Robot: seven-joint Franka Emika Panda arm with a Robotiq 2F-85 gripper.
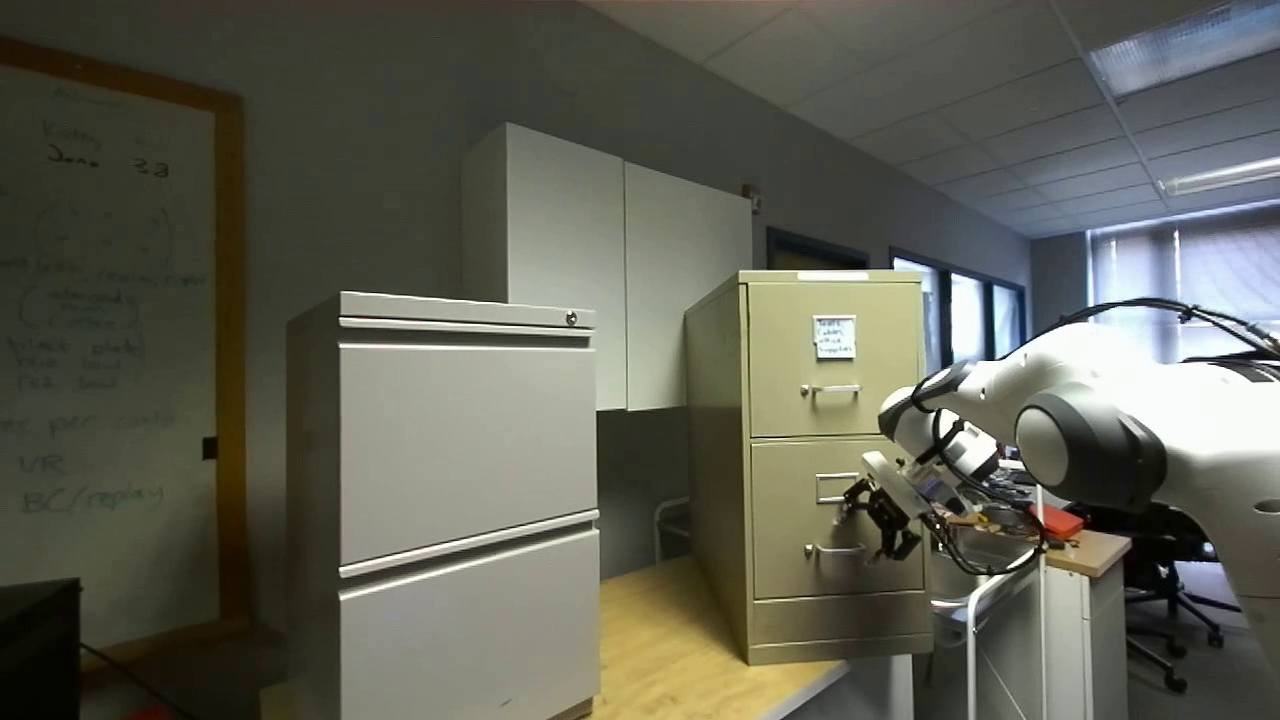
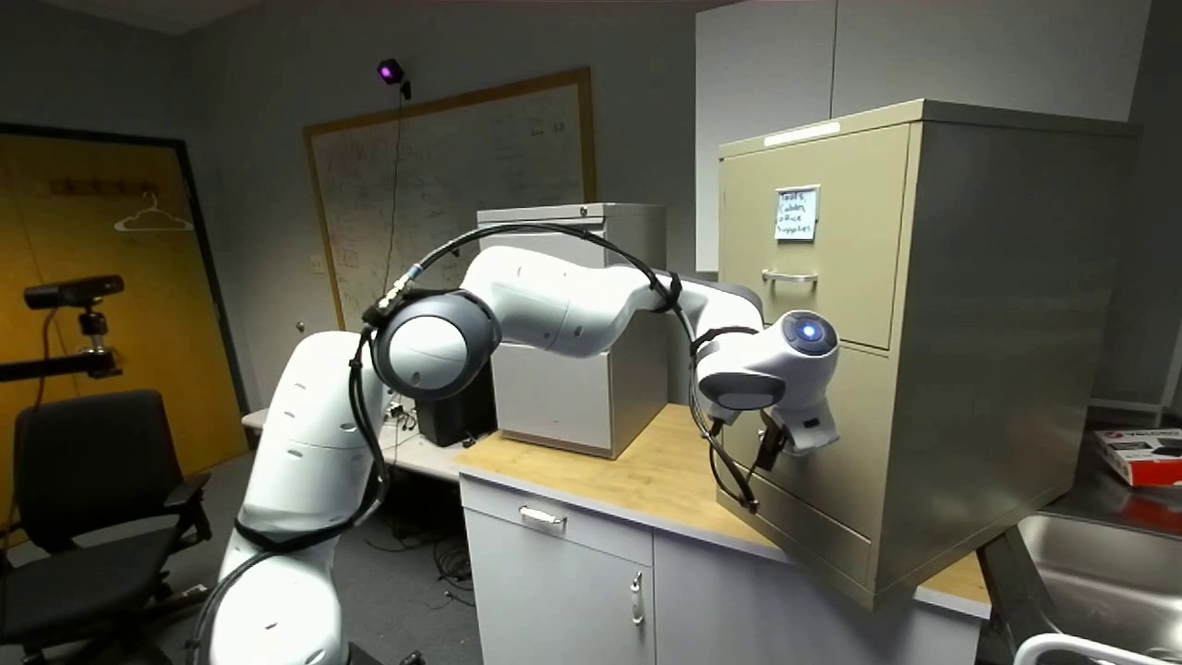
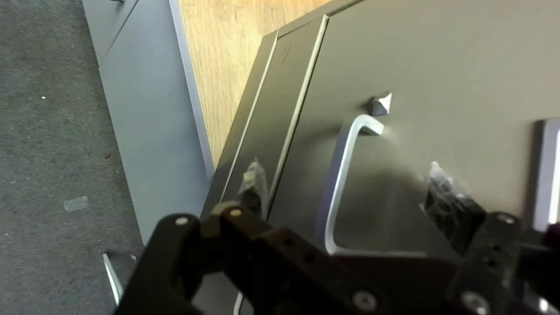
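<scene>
The beige two-drawer filing cabinet (image 1: 716, 480) stands on the wooden counter, both drawers closed. Its lower drawer (image 3: 446, 68) carries a metal bar handle (image 3: 338, 183), with a small thumb latch (image 3: 381, 104) beside one end. My gripper is open in front of that drawer; in the wrist view the handle shows between its two fingers, which appear to stand short of the drawer face. Whether either finger touches the handle I cannot tell. In exterior view 1 the gripper (image 1: 869, 523) is close to the lower handle (image 1: 836, 550). Exterior view 2 has the fingers mostly hidden behind the wrist.
A grey cabinet (image 1: 468, 444) stands further left on the counter (image 2: 576, 470). Above the cabinets, white wall cupboards (image 1: 686, 282) hang. A metal sink (image 2: 1097, 576) lies right of the beige cabinet in exterior view 2. Bare counter shows between the two cabinets.
</scene>
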